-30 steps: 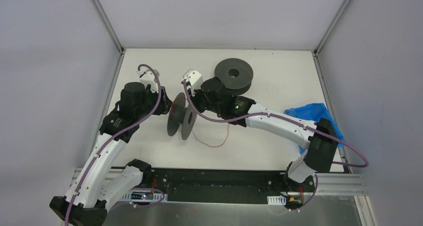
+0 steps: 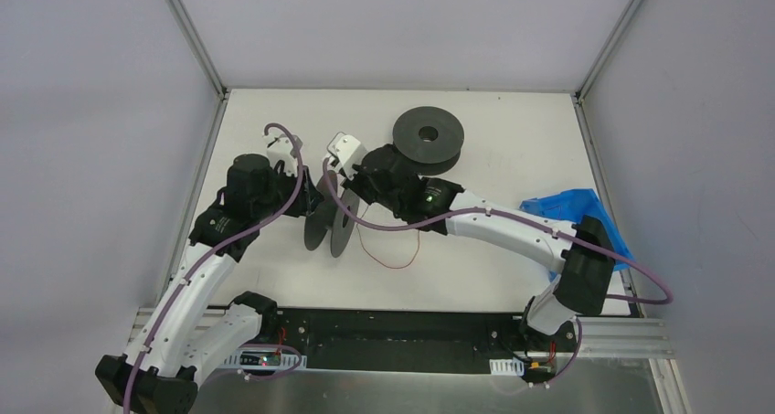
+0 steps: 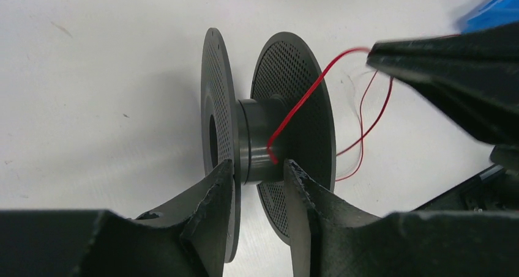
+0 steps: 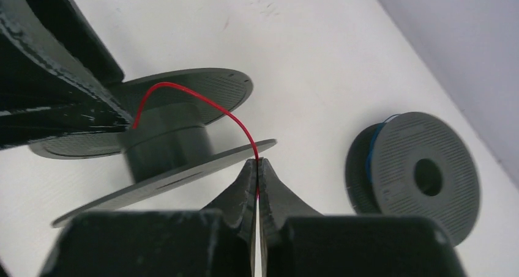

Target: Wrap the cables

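A dark empty spool (image 2: pixel 344 231) stands on its flange rims on the white table, its bare core (image 3: pixel 263 136) showing between the two discs. Red cable (image 3: pixel 318 81) arches over one flange, from my right gripper down toward the core. The right fingers are shut on that cable, outside the flange. My left gripper is partly open at the spool, its fingertips apart near the core and one flange edge. The cable's near end hangs close to the left gripper's fingers (image 3: pixel 297 179); whether they touch it cannot be told.
Another spool (image 4: pixel 422 173), with a little blue cable on it, lies flat at the back of the table. A blue tray or bag (image 2: pixel 557 206) is at the right edge. Loose red cable (image 2: pixel 391 268) curves over the table front. Both arms are close together over the spool.
My left gripper has moved right, in over the spool. The right gripper has shifted slightly left, toward it. The standing spool is nearly where it was.
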